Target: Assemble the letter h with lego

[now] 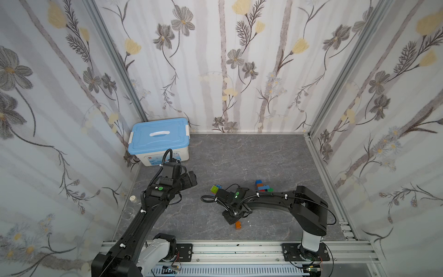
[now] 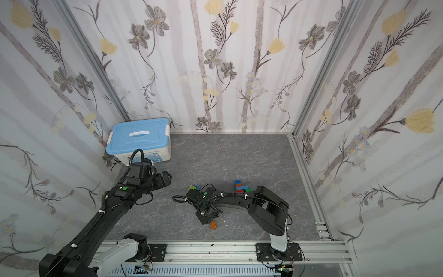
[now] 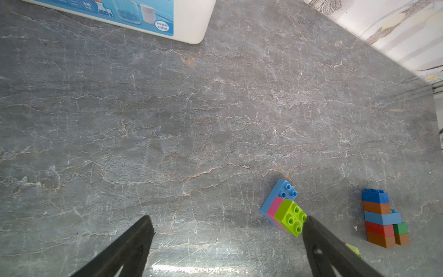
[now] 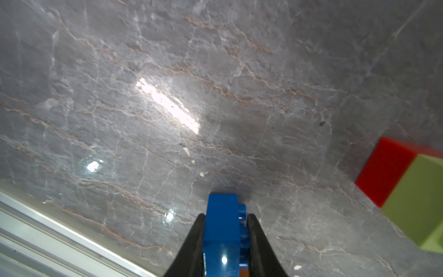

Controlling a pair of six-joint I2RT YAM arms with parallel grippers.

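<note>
In the right wrist view a dark blue brick (image 4: 222,217) sits between the fingers of my right gripper, which is shut on it, low over the table. Beside it lie a red brick (image 4: 383,168) and a light green brick (image 4: 415,198). An orange brick (image 1: 238,225) shows below the right arm. The left wrist view shows a group of blue, pink and lime bricks (image 3: 288,217) and a multicoloured stepped stack (image 3: 378,217) further right. My left gripper (image 1: 188,179) is open above bare table, nothing between its fingers.
A lidded plastic box (image 1: 159,133) stands at the back left. The back of the table (image 1: 249,157), right of the box, is clear. A metal rail (image 2: 207,245) runs along the front edge, close to my right gripper.
</note>
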